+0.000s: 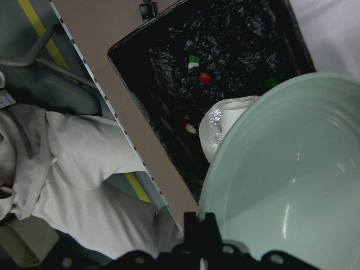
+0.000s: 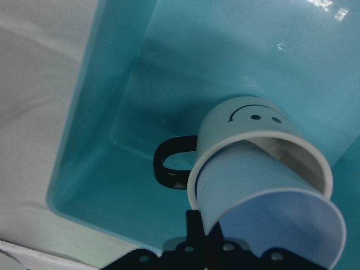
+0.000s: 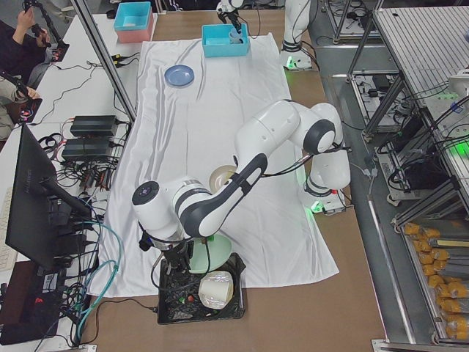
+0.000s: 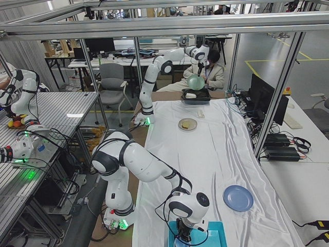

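A pale green plate (image 1: 287,174) is gripped at its rim by my left gripper, held over the black bin (image 3: 168,308), which is lined with dark film and holds a white cup (image 1: 230,118) and small scraps. At the other end, my right gripper is shut on the light blue cup (image 2: 253,180), which sits within a white smiley mug (image 2: 242,112) with a black handle, inside the blue tray (image 2: 84,124).
A blue plate (image 4: 238,198) lies on the white cloth (image 4: 241,154). A beige plate (image 4: 187,124) with a yellow piece lies mid-table, near a pale object (image 4: 200,113). A monitor stands along the table's side; a seated person is beyond the bin.
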